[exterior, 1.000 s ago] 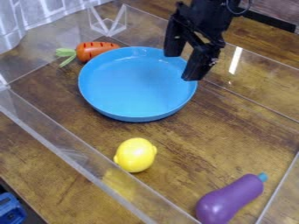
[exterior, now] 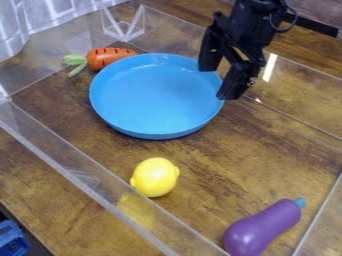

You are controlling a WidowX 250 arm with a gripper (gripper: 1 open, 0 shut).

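Note:
My black gripper (exterior: 221,75) hangs over the back right rim of a round blue plate (exterior: 152,100), open, with nothing seen between its fingers. An orange carrot (exterior: 110,55) with a green top lies behind the plate at the left. A yellow lemon-like toy (exterior: 155,177) lies in front of the plate. A purple eggplant (exterior: 261,228) lies at the front right.
A clear barrier runs diagonally along the left and front of the wooden table (exterior: 275,145). A blue object (exterior: 10,240) sits at the lower left, outside it. The table's right side is largely clear.
The gripper has shifted slightly and changed its angle over the plate's rim. The plate, carrot, yellow toy and eggplant have not moved.

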